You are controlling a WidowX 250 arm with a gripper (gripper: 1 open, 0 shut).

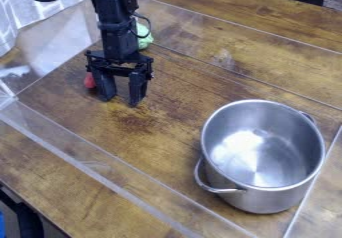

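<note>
My black gripper [119,90] is low over the wooden table at the upper left, fingers pointing down and open. Just behind its left side sits a small red object [90,82], partly hidden by the gripper. A pale green object [143,34] shows behind the arm, also partly covered. A large steel pot [261,152] with side handles stands at the right front.
Clear plastic panels run along the left, front and right edges of the wooden table [160,152]. The middle and back right of the table are free. A dark edge lies at the top right.
</note>
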